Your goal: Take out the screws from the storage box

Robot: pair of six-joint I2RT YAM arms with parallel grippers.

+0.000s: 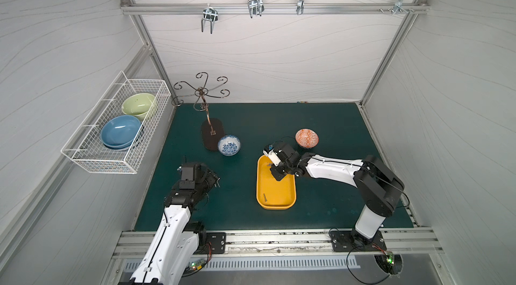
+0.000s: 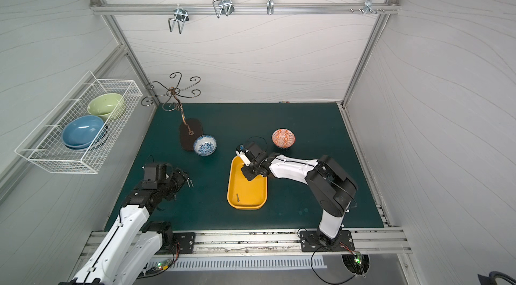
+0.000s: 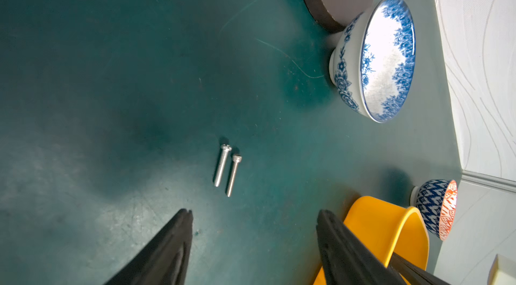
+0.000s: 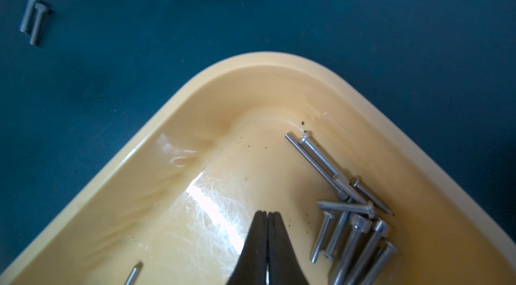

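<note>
The yellow storage box (image 1: 275,199) stands mid-table. In the right wrist view, a pile of several silver screws (image 4: 349,215) lies along one wall inside it, and a lone screw (image 4: 132,274) shows at the lower left. My right gripper is over the box floor beside the pile, fingertips together and nothing visible between them. Two screws (image 3: 228,169) lie side by side on the green table, left of the box. Near them, my left gripper is open and empty, its fingers wide apart.
A blue-and-white bowl (image 1: 229,145) stands by the dark base of a metal stand (image 1: 212,134). An orange-patterned bowl (image 1: 307,138) is behind the box. A wire basket with dishes (image 1: 115,140) hangs on the left wall. Table between the left arm and box is clear except for the two screws.
</note>
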